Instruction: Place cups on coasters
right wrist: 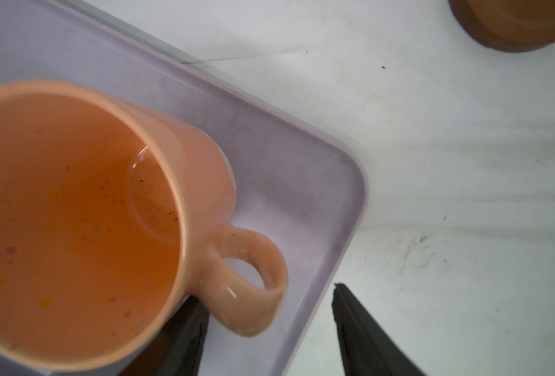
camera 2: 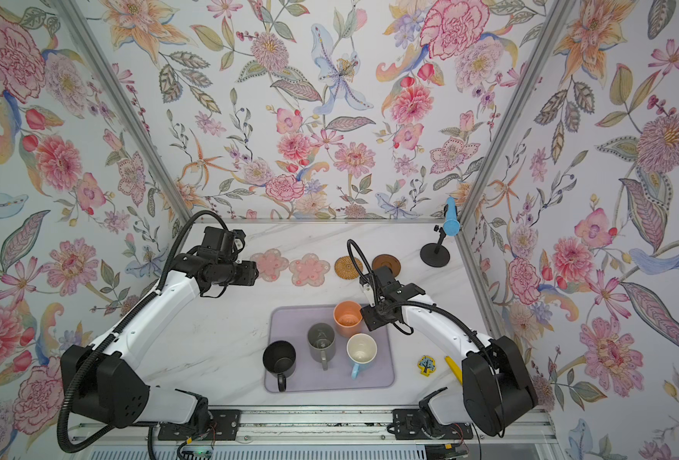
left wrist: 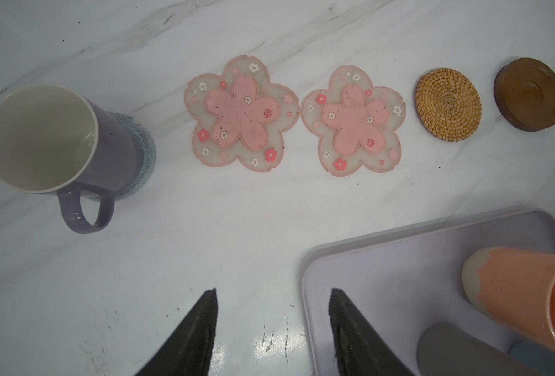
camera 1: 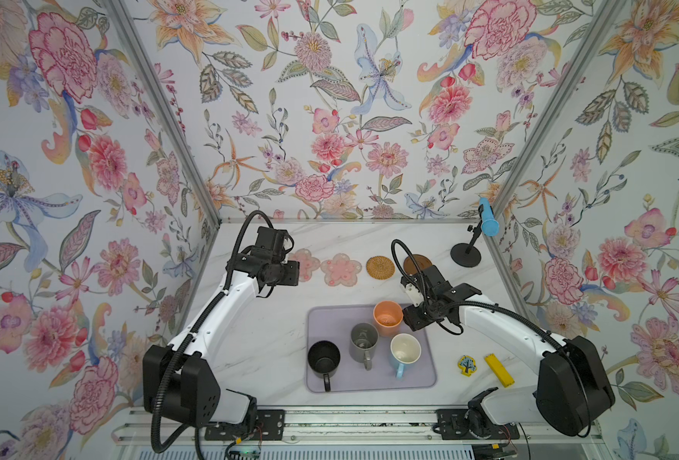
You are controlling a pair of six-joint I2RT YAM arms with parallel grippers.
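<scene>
An orange cup [camera 1: 388,317] stands in the tray's back right part; in the right wrist view its handle [right wrist: 252,275] points towards my open right gripper, and nothing shows gripped. Black [camera 1: 324,358], grey [camera 1: 363,342] and cream [camera 1: 405,349] cups share the tray [camera 1: 316,322]. A purple cup [left wrist: 83,144] stands on a blue coaster [left wrist: 140,153] in the left wrist view. Bare coasters are two pink flowers [left wrist: 243,116] [left wrist: 354,120], a woven disc [left wrist: 448,104] and a brown disc [left wrist: 529,94]. My left gripper is open and empty above the table.
A black stand with a blue top [camera 1: 468,253] is at the back right. A small tree-patterned piece [camera 1: 467,365] and a yellow block [camera 1: 499,369] lie right of the tray. Bare table [camera 1: 270,345] stretches left of the tray.
</scene>
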